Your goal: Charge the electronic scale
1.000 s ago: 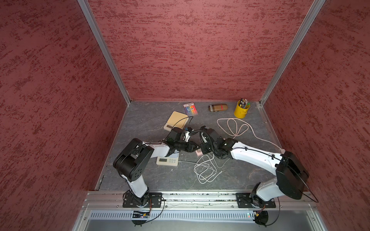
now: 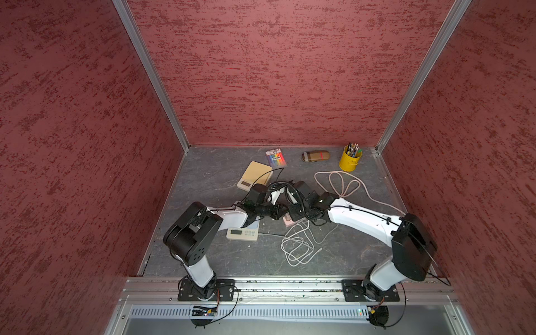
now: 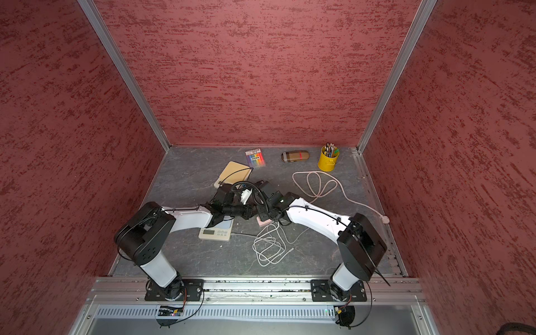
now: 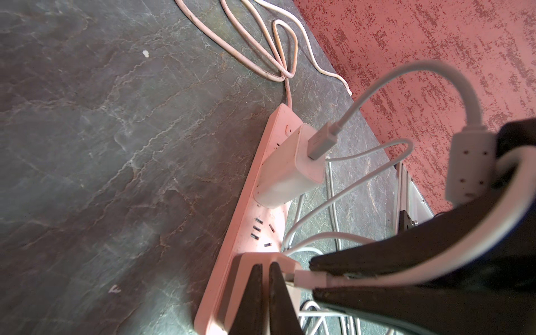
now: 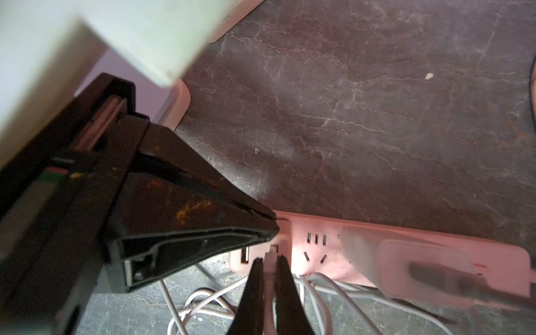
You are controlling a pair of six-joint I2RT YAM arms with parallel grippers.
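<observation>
The electronic scale, cream with buttons, lies front left, partly under my left arm, with a cable leaving its right side. The pink power strip has a raised USB block at one end. My right gripper is shut on a white USB plug, whose tip meets a port in that block; how deep it sits is hidden. My left gripper is shut, its tips against the top of the block; what is between them is unclear.
A white charger with its own cable sits in the strip. Coiled white cable lies in front. Another scale, a coloured pack, a pencil case and a yellow pen bucket stand behind. The front right is clear.
My right arm's elbow has moved left, its gripper staying close to the left one over the strip's end. The left arm has barely shifted.
</observation>
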